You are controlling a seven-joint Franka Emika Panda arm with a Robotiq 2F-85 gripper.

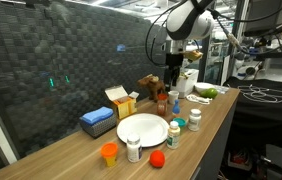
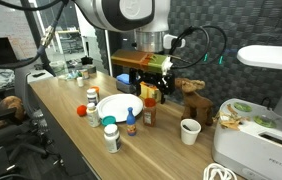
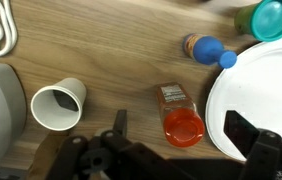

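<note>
My gripper stands open above the table, its two dark fingers far apart at the bottom of the wrist view. Between and below them is a jar with an orange-red lid (image 3: 183, 127), untouched; its label side shows toward the top. In exterior view 2 the same brown jar (image 2: 149, 113) stands upright beneath my gripper (image 2: 163, 77). A blue bottle (image 3: 209, 50) is close to the jar, and the white plate (image 3: 271, 75) lies to its right. A white cup (image 3: 58, 105) stands to the jar's left.
The teal-green container (image 3: 272, 18) sits beyond the blue bottle. White jars (image 2: 112, 138), a red ball (image 1: 157, 159) and an orange cup (image 1: 110, 153) stand nearby. A brown figure (image 2: 194, 100) and a white appliance (image 2: 256, 145) are close to the cup.
</note>
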